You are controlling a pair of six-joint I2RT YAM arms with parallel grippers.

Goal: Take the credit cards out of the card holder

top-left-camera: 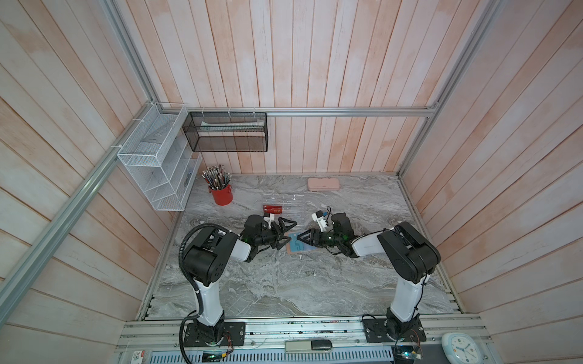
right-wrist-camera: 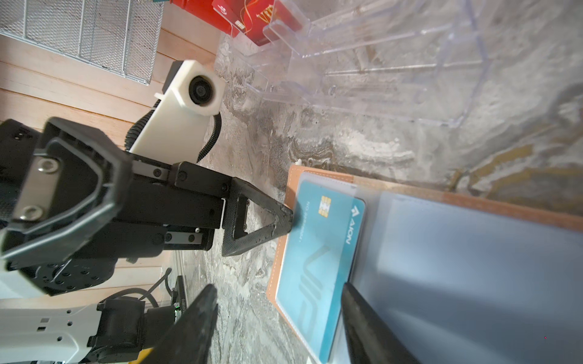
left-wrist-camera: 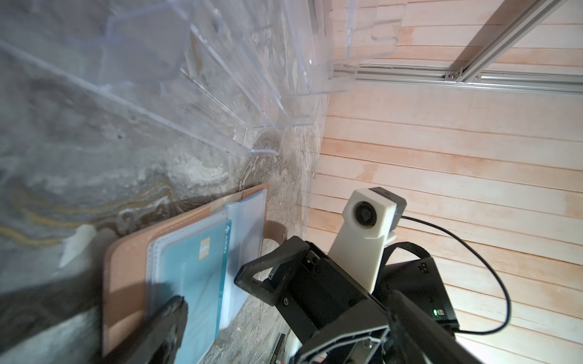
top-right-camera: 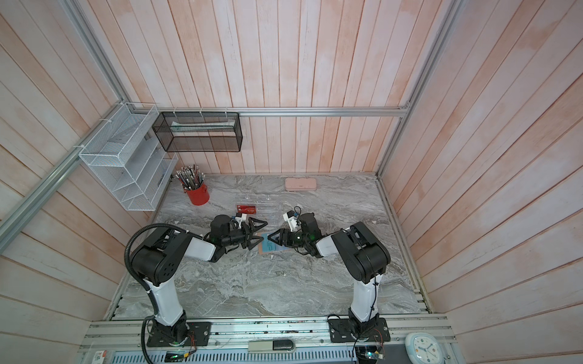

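Open and lying flat on the table is a tan card holder (left-wrist-camera: pixel 127 267) with clear sleeves, holding a light-blue VIP card (right-wrist-camera: pixel 318 248) in one side. Beside that card's outer edge, my left gripper (top-left-camera: pixel 288 233) stands wide open; one of its fingertips (right-wrist-camera: pixel 276 221) is near the holder's border. My right gripper hovers low over the holder, its fingers part open, with nothing held between them. One right finger (right-wrist-camera: pixel 364 324) appears close to the card's inner edge; contact cannot be told. The other sleeve (right-wrist-camera: pixel 461 261) looks translucent and pale.
Behind the holder stands a clear acrylic rack (right-wrist-camera: pixel 388 79) with a red VIP card (right-wrist-camera: pixel 264 18) in it. Farther back are a red brush pot (top-left-camera: pixel 222 194) and a pink case (top-left-camera: pixel 323 183). The front of the table is clear.
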